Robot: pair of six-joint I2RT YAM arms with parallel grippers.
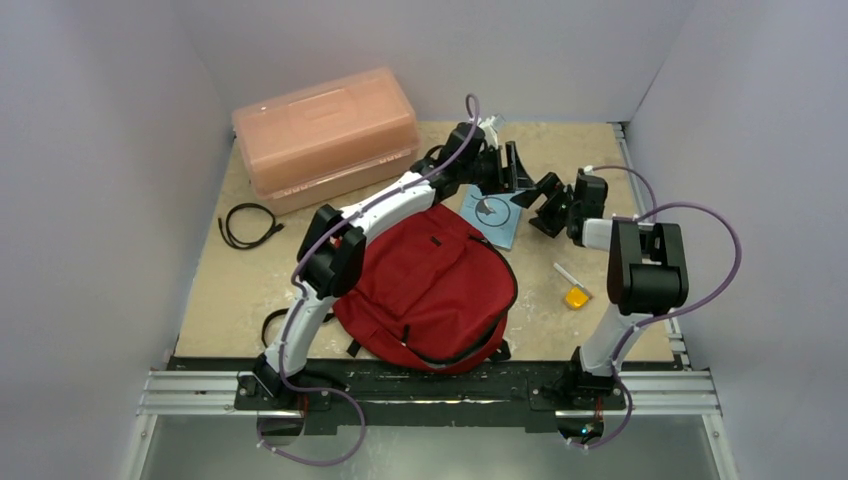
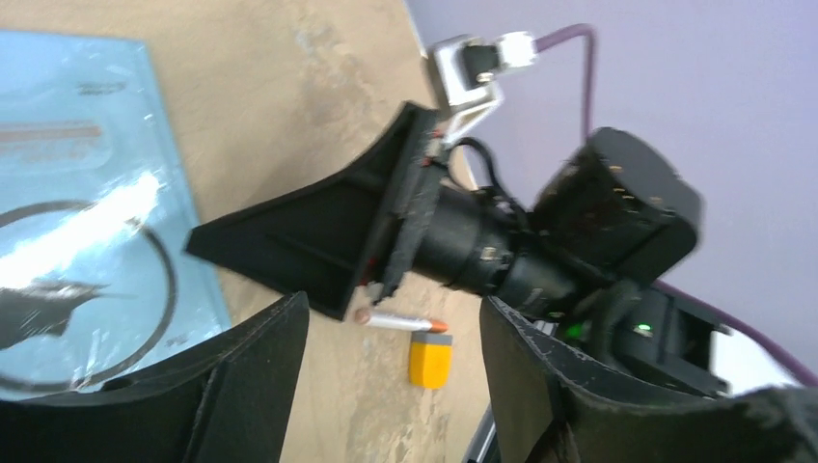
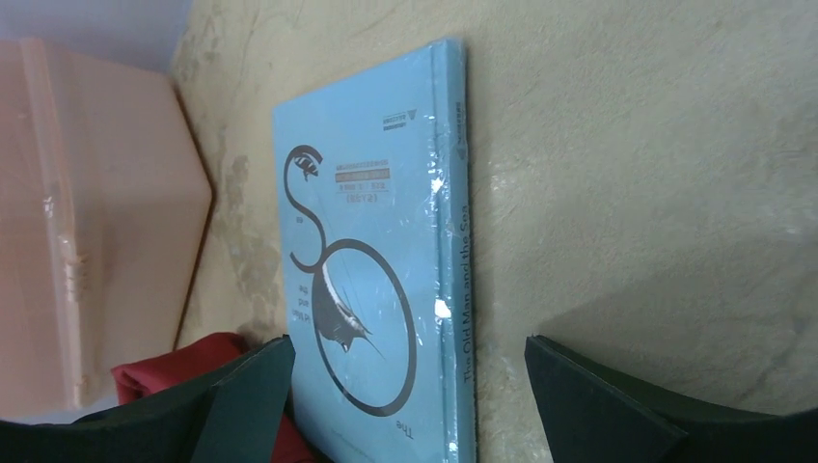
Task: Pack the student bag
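The red backpack (image 1: 430, 290) lies on the front middle of the table. A light blue book (image 1: 488, 225) (image 3: 371, 260) lies flat just beyond it. My left gripper (image 1: 507, 170) is above the book's far end, its fingers apart with nothing between them; in the left wrist view the book (image 2: 77, 193) is at the left. My right gripper (image 1: 548, 205) stands open by the book's right side, with nothing held. A pen (image 2: 391, 318) and a yellow object (image 1: 577, 297) (image 2: 430, 359) lie to the right of the backpack.
A large pink lidded box (image 1: 325, 130) fills the back left. A black coiled cable (image 1: 250, 240) lies at the left. Bare table (image 1: 545, 150) shows at the back right. Both grippers are close together.
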